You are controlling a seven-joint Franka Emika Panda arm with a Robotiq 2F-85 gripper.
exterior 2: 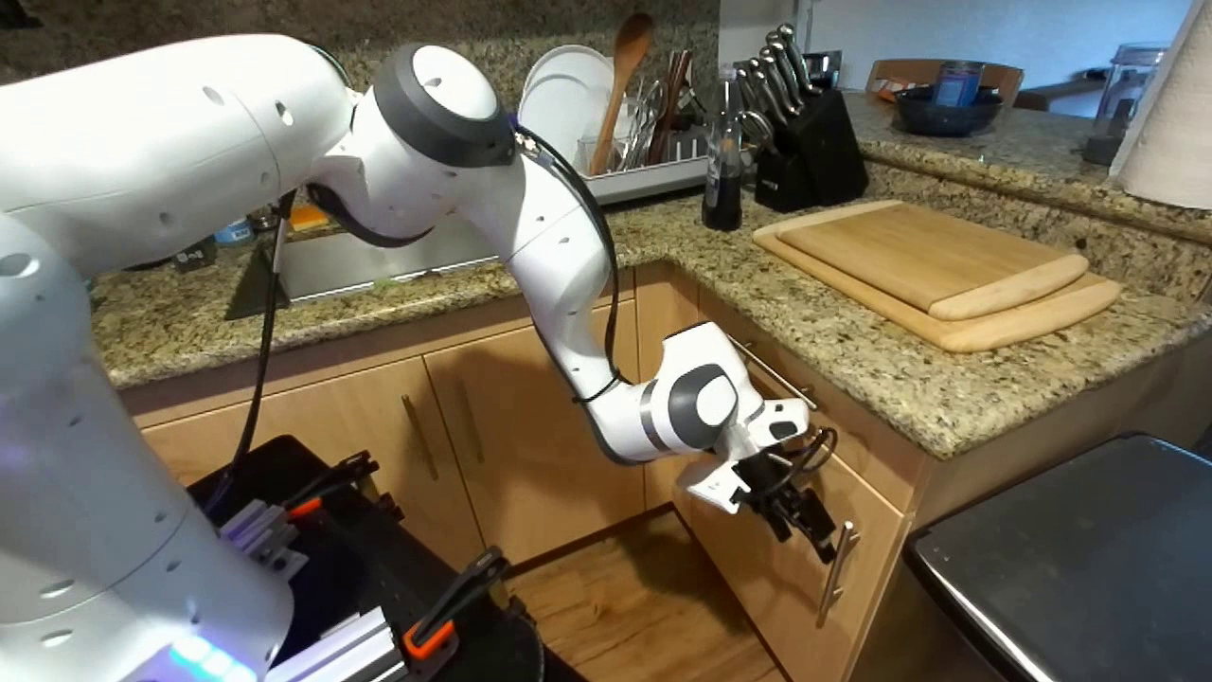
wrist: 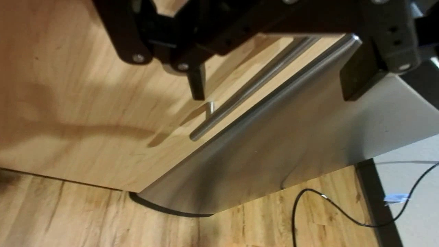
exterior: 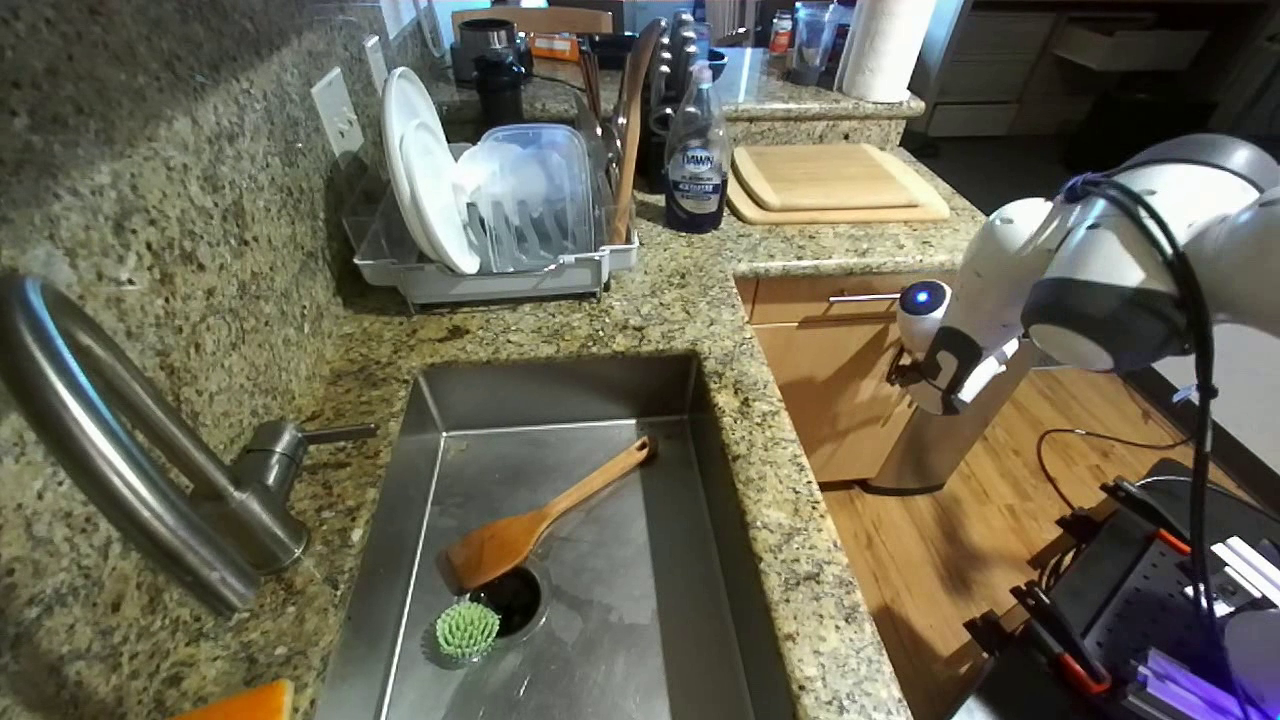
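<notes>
My gripper stands open, its two fingers wide apart and nothing gripped between them. In the wrist view, the metal bar handle [wrist: 247, 91] of a wooden cabinet door [wrist: 90, 115] runs slantwise across the gap between the fingers. Exterior view 2 shows the gripper [exterior 2: 804, 536] close to the upper end of that upright handle [exterior 2: 832, 580]; whether it touches cannot be told. The door is shut. In exterior view 1 the fingers are largely hidden by the wrist.
Right beside the handle stands a steel bin [wrist: 255, 152] with a dark lid [exterior 2: 1079, 546]. A drawer handle [exterior 2: 778, 375] and the counter edge [exterior 2: 937, 438] lie above the gripper. Cutting boards [exterior 2: 943, 273] rest on the counter. A wooden spatula [exterior: 540, 516] and green brush [exterior: 467, 628] lie in the sink.
</notes>
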